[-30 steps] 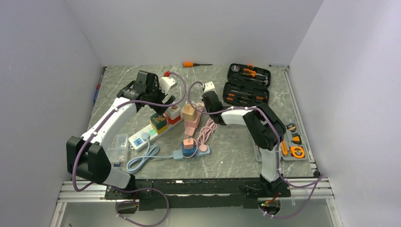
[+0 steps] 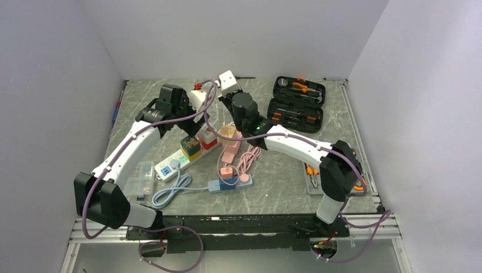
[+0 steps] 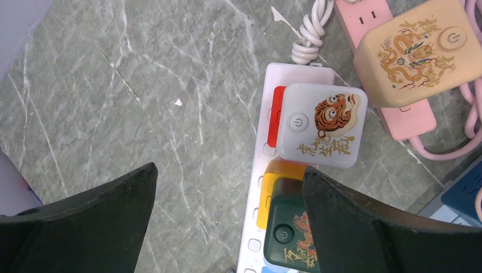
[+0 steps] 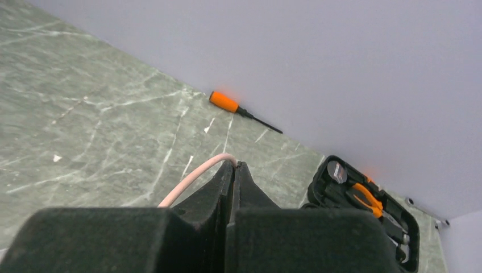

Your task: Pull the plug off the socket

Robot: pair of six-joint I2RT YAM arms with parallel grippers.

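Note:
In the top view my right gripper [image 2: 226, 100] is raised over the back middle; in the right wrist view it [image 4: 234, 166] is shut, a thin pink cable [image 4: 193, 177] showing at its fingertips. My left gripper is open above a white power strip [image 3: 253, 244] carrying a tiger adapter [image 3: 319, 125] and a green one [image 3: 291, 227]. A pink strip [image 3: 409, 122] holds a beige adapter [image 3: 418, 54]. In the top view a blue strip [image 2: 215, 186] carries a blue adapter and a small pink block [image 2: 226, 172].
An open black toolkit [image 2: 295, 116] lies back right, a grey tray of tools [image 2: 314, 187] front right, a clear box [image 2: 136, 182] front left. An orange screwdriver [image 4: 224, 102] lies by the back wall.
My right gripper has risen and moved left toward the back, with the arm stretching out. My left arm has shifted only slightly.

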